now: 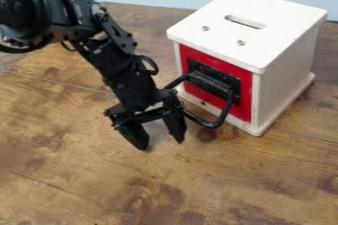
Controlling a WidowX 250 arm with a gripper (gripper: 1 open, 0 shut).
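Observation:
A black robot arm reaches down from the upper left, its gripper low over the wooden table, fingers parted with nothing seen between them. To its right stands a white wooden box with a slot and two bolts on top. Its front has a red panel carrying a black fitting and a black tubular handle that sticks out toward the gripper. The handle's near end passes beside or behind the gripper; whether they touch I cannot tell.
The wooden table is clear in front and to the left of the gripper. A pale wall runs along the back.

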